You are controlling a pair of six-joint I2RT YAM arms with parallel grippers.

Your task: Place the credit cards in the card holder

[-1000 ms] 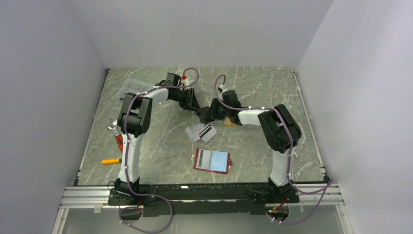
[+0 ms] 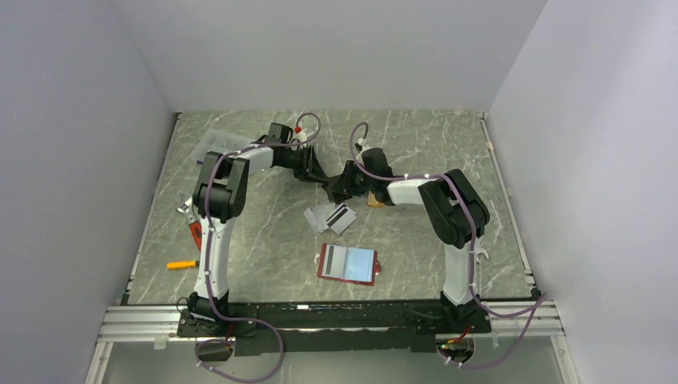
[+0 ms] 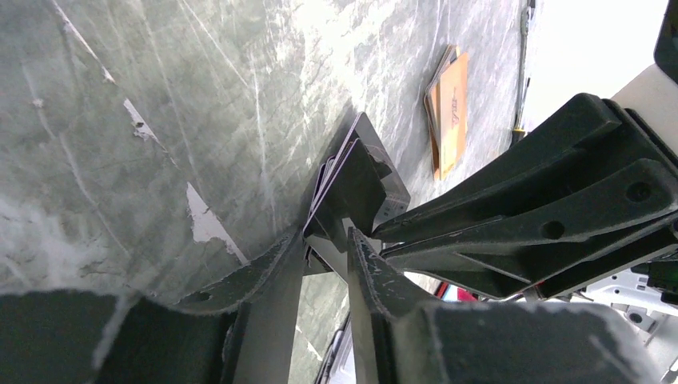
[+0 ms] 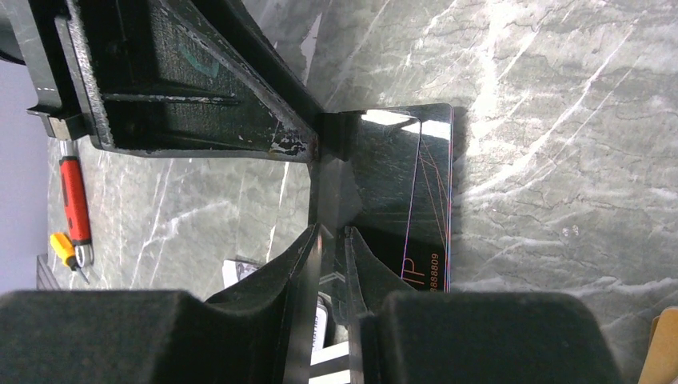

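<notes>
Both grippers, left (image 2: 314,178) and right (image 2: 344,187), meet over a stack of black cards (image 3: 356,176) at the table's middle. In the left wrist view the stack fans slightly at its edge, with my left fingertips (image 3: 272,264) at that edge and the other gripper's fingers alongside. In the right wrist view my fingertips rest on or against the black cards (image 4: 392,184); their grip is unclear. Pale cards (image 2: 340,220) lie just in front. The open card holder (image 2: 336,262), red-edged, lies near the front edge.
Orange-tan cards (image 3: 450,112) lie right of the stack. A clear container (image 2: 208,144) is at back left, tools (image 2: 182,264) along the left side, a wrench (image 2: 481,252) at the right. Marble surface is free at back right.
My right gripper and arm have shifted slightly left over the black cards; the left gripper's fingertips have hardly moved. The cards and holder look unchanged.
</notes>
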